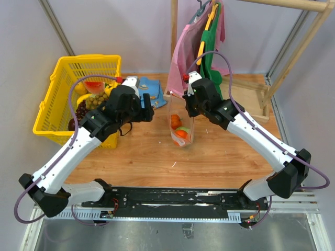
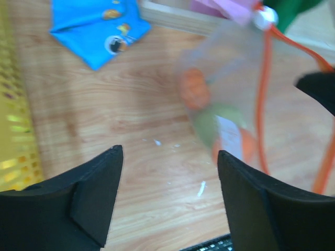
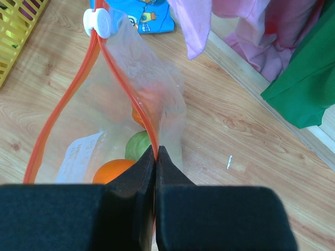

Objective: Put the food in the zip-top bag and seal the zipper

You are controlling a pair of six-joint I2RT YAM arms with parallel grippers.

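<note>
The clear zip bag (image 1: 180, 123) stands upright at the table's middle with orange food (image 3: 113, 171) and a green item (image 3: 137, 144) inside, plus a label. Its orange zipper edges are parted, with the white slider (image 3: 96, 22) at the far corner. My right gripper is shut on the bag's rim at the near zipper edge. My left gripper is open, empty, left of the bag and slightly apart from it.
A yellow basket (image 1: 52, 104) of fruit sits at left. A blue cloth (image 1: 151, 90) lies behind the left gripper. A wooden rack with pink and green garments (image 1: 209, 52) stands behind. The front table area is clear.
</note>
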